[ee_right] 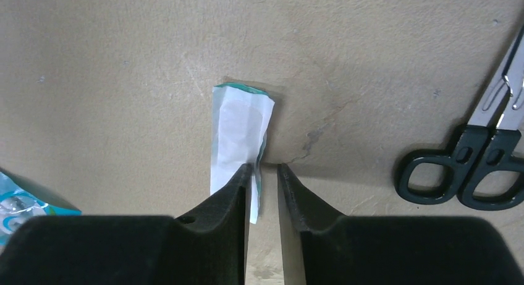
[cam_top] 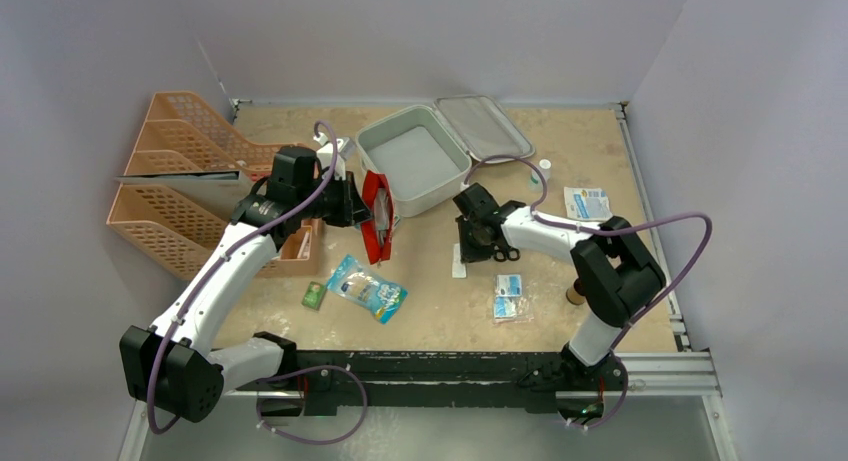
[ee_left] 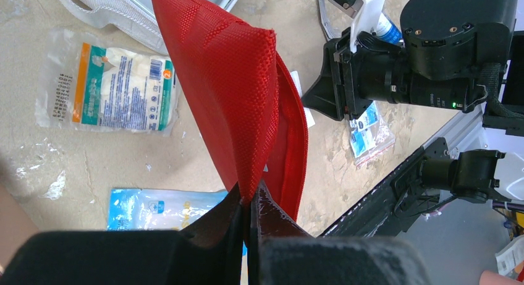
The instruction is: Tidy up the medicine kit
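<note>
A red pouch (cam_top: 376, 217), mouth parted, hangs from my left gripper, which is shut on its edge. In the right wrist view a small white packet (ee_right: 238, 133) with a green edge lies on the table. Just above it is my right gripper, a narrow gap between its fingers; the left fingertip covers part of the packet, and the packet's right edge shows in the gap. Whether they touch, I cannot tell. An open grey case (cam_top: 440, 193) stands behind, empty, its lid laid back to the right.
Black-handled scissors (ee_right: 460, 164) lie right of the packet. Nearer the front are a clear bag with blue-white packs (cam_top: 508, 296), a brown bottle (cam_top: 575, 293), a blue bag (cam_top: 366, 289) and a green box (cam_top: 313, 295). An orange basket (cam_top: 150, 221) fills the left side.
</note>
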